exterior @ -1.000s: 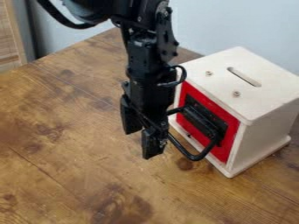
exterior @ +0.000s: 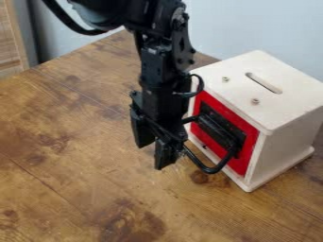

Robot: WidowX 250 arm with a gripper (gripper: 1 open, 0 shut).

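My black gripper [exterior: 155, 142] hangs over the wooden table at the left of a pale wooden box [exterior: 265, 95], its two fingers pointing down, a little apart, with nothing visible between them. The box has a slot and screws on top and a red front panel [exterior: 205, 102] with a black part [exterior: 222, 132] in it. A black cable or loop runs from beside my gripper across the lower front of the box, partly hidden by the arm.
The bare table [exterior: 76, 170] is clear at the left and front. A pale wall [exterior: 252, 28] stands behind the box, and a wooden panel [exterior: 10, 38] is at the top left.
The box stays in place while the arm shifts slightly.
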